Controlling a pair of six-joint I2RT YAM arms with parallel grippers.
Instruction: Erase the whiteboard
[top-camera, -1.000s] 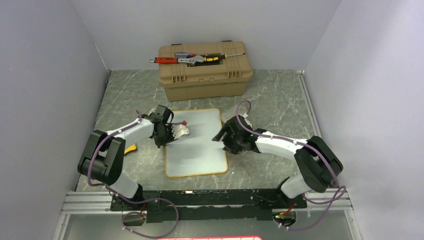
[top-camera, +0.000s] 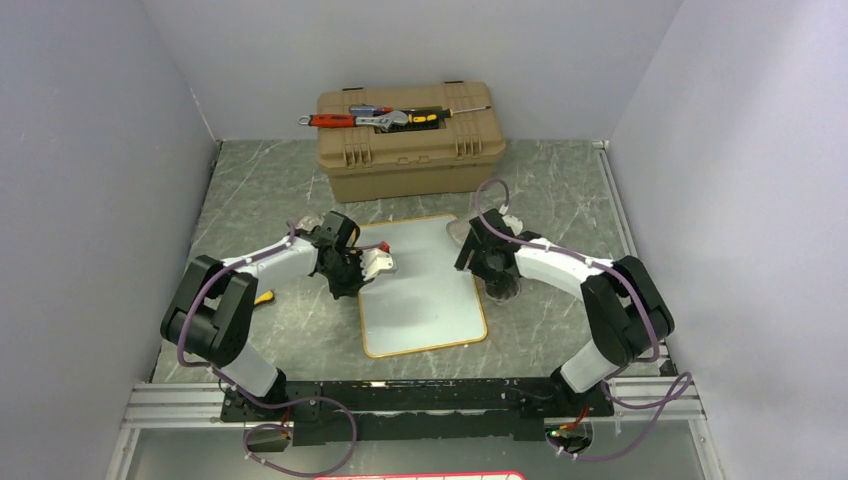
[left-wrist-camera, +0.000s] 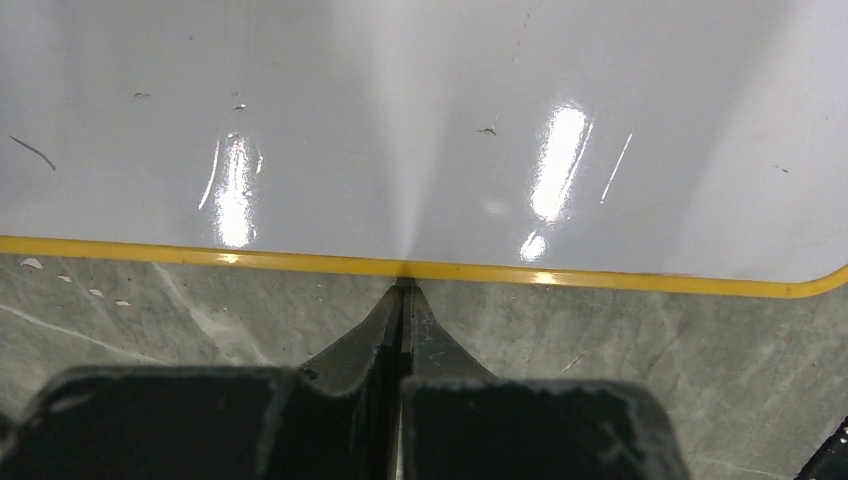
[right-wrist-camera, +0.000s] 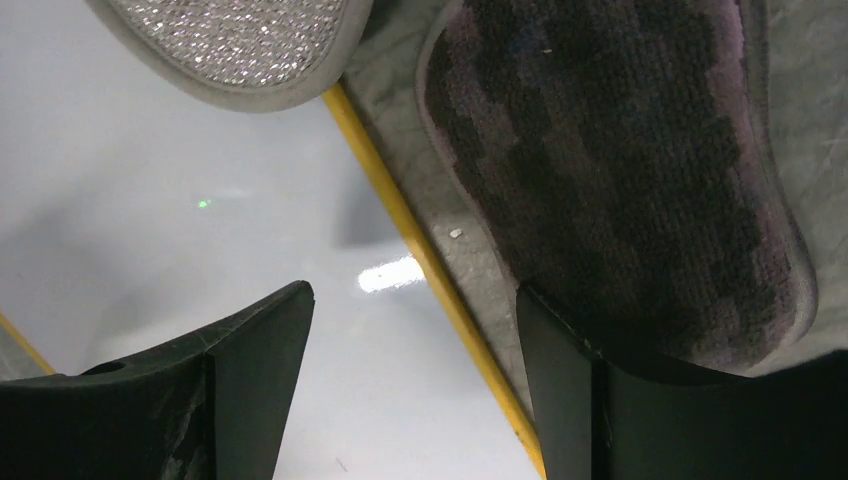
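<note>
The whiteboard, white with a yellow rim, lies flat on the grey table. Its left rim is pinched at the tips of my left gripper, which is shut on it. A short dark mark and a few small specks show on the glossy surface. Over the board's right rim, my right gripper is open, its fingers apart with nothing held. To the right of that rim lies a dark checked pad, partly behind the right finger. A grey-edged pad with a glittery face overlaps the rim farther up.
Behind the board stands a tan toolbox with a wrench and other tools on top. A yellow item lies left of the board, near my left arm. The table's far right is clear.
The whiteboard has shifted right together with my left gripper. My right gripper went inward over the board and has since come back out to the right rim.
</note>
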